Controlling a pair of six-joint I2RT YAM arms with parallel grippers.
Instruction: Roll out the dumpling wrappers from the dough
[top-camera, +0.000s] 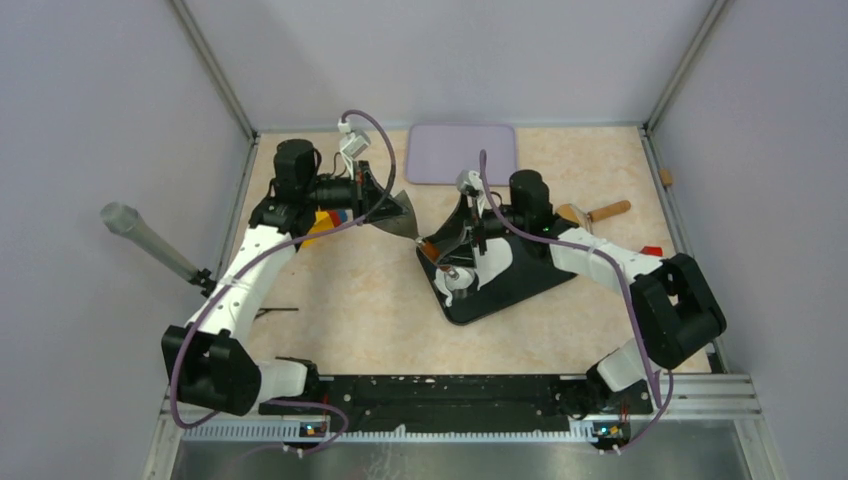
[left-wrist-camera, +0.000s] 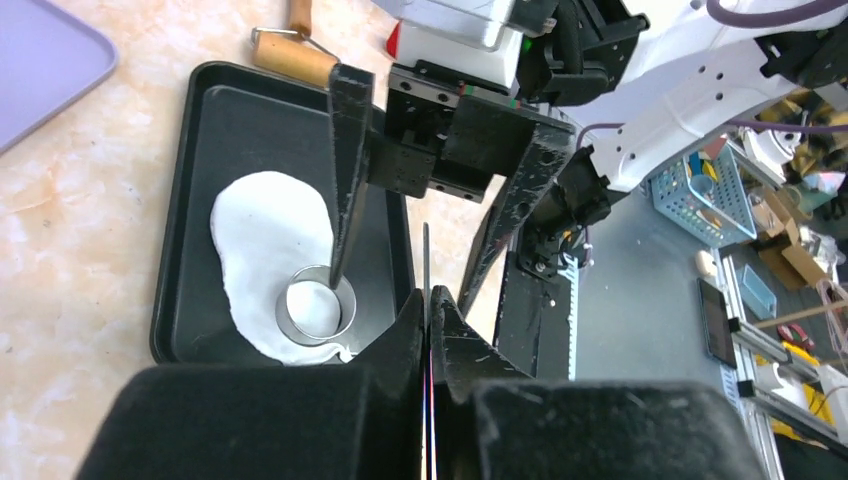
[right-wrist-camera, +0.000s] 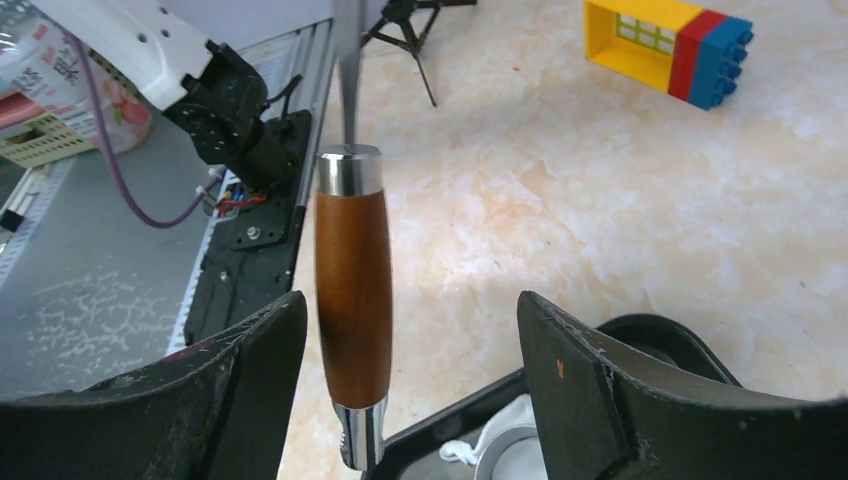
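Note:
My left gripper is shut on a thin metal spatula (top-camera: 395, 215), whose wooden handle (right-wrist-camera: 353, 290) points toward my right gripper (top-camera: 450, 235). The right gripper stands open around that handle in the top view; in the right wrist view the handle rises between its fingers. Below lies a black tray (top-camera: 520, 290) with a flattened white dough sheet (left-wrist-camera: 265, 225) and a steel ring cutter (left-wrist-camera: 340, 305) on it.
A lilac board (top-camera: 460, 150) lies at the back. A rolling pin (left-wrist-camera: 295, 55) rests beyond the tray's right part. Toy blocks (right-wrist-camera: 650, 50) sit on the left of the table, whose front left is mostly clear.

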